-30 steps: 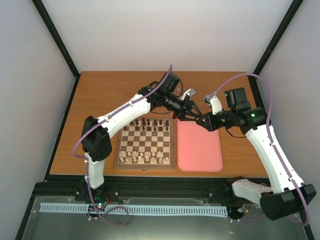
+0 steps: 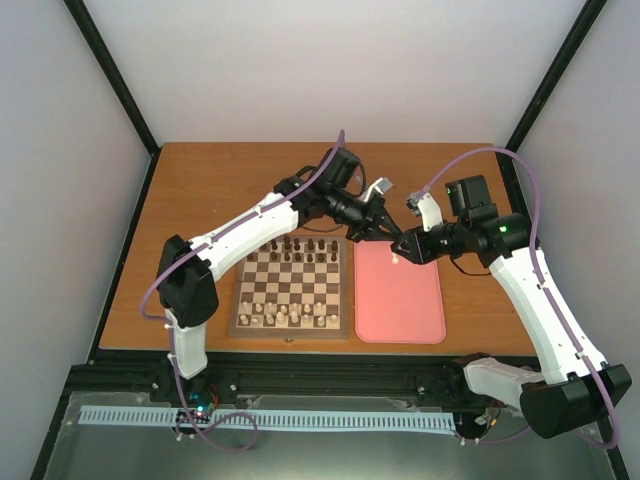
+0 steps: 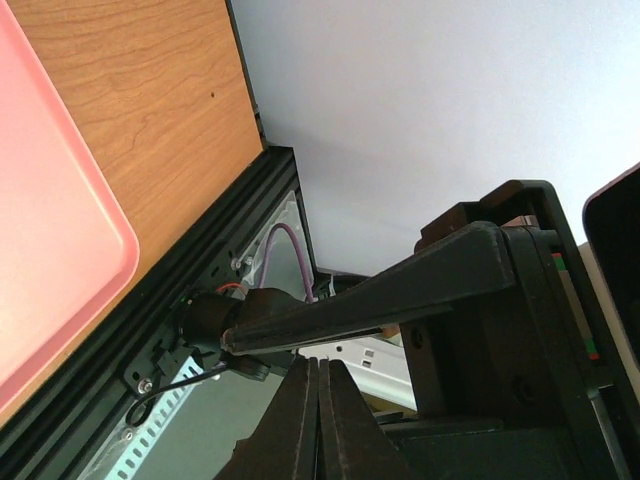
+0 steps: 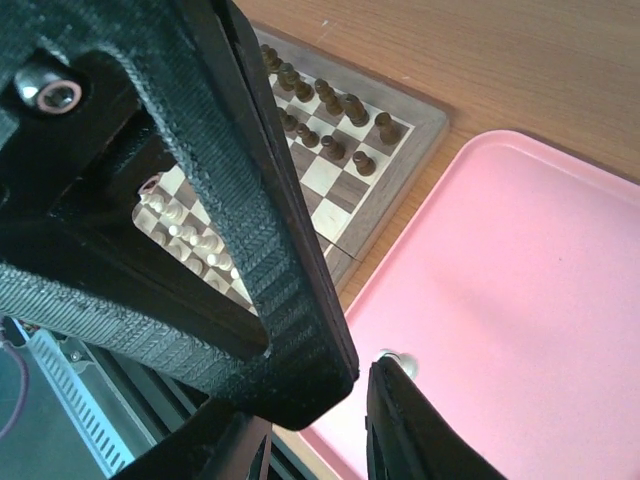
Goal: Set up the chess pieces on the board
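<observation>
The chessboard (image 2: pixel 289 285) holds dark pieces along its far side and light pieces along its near side. A white piece (image 2: pixel 395 258) shows over the pink tray (image 2: pixel 399 305), just below the right gripper; in the right wrist view it (image 4: pixel 400 361) is partly hidden behind that gripper's fingers. My left gripper is shut with nothing showing between its fingers, raised above the tray's upper left. My right gripper is close beside it, its fingers slightly apart; whether they touch the white piece is unclear.
The two grippers crowd together over the board's upper-right corner and tray. Bare wooden table (image 2: pixel 200 180) lies at the back left and right of the tray. Frame rails run along the front edge.
A white piece now shows below the right gripper over the tray, where none was visible earlier. My left gripper missed the white piece, its fingers closing on nothing right beside the other gripper. The arms have barely moved.
</observation>
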